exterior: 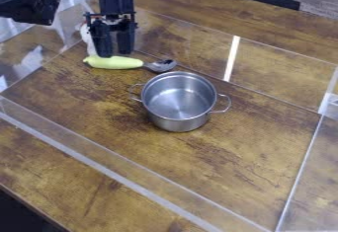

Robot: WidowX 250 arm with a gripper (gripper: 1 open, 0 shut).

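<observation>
My black gripper (111,37) hangs at the upper left, pointing down just above a pale yellow-green elongated object (114,62) lying on the wooden table. Its fingers look apart, with nothing visibly held. A metal spoon-like object (161,65) lies just right of the yellow-green object. A white item, partly hidden, is behind the gripper at the left. A steel pot (180,111) with two side handles stands empty near the middle.
The wooden table (106,177) is mostly clear in the front and at the back right. Clear panels line the left and right sides, and a dark slot is at the back edge.
</observation>
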